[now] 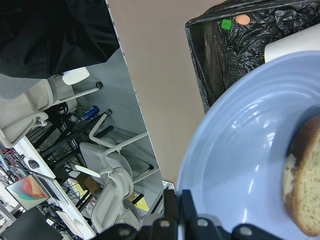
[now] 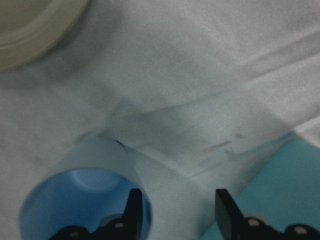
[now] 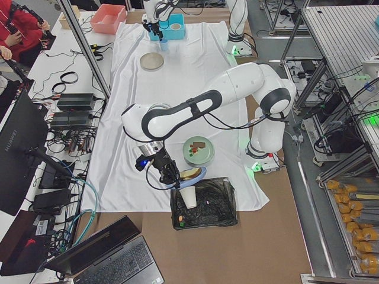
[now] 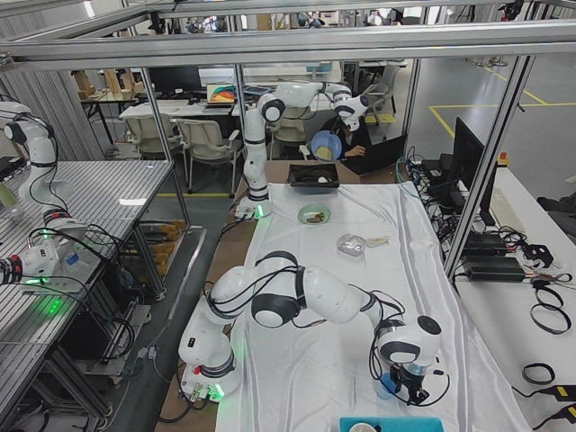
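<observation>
A blue plate [image 3: 196,176] [image 1: 230,145] carrying a bread slice [image 1: 305,177] is held tilted in my left gripper, shut on its rim, above the edge of a bin lined with black plastic [image 3: 204,213] [image 1: 227,60]. A white cup [image 1: 290,45] and small orange and green bits lie in the bin. At the other end of the table, my right gripper is open, one finger at the rim of a light blue cup [image 2: 85,195].
A green plate with food [image 3: 198,151] stands behind the bin. A beige plate [image 3: 151,61] and a teal box [image 2: 270,190] are at the far end. A laptop [image 3: 118,260] occupies the near left. Much of the tablecloth [image 3: 160,89] is clear.
</observation>
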